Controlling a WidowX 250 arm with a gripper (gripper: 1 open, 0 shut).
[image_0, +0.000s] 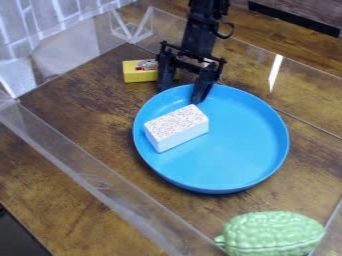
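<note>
My black gripper (185, 76) is at the top centre, open, low over the back-left rim of a blue plate (234, 152). Beside it on the left lies a yellow box (139, 71) with a printed top, partly hidden by the gripper. A white speckled block (175, 127) rests on the left side of the plate.
A green bumpy melon-like object (267, 234) lies at the front right. Clear plastic walls border the wooden surface (74, 135), whose left part is bare. A white tiled backdrop (54, 35) stands at the back left.
</note>
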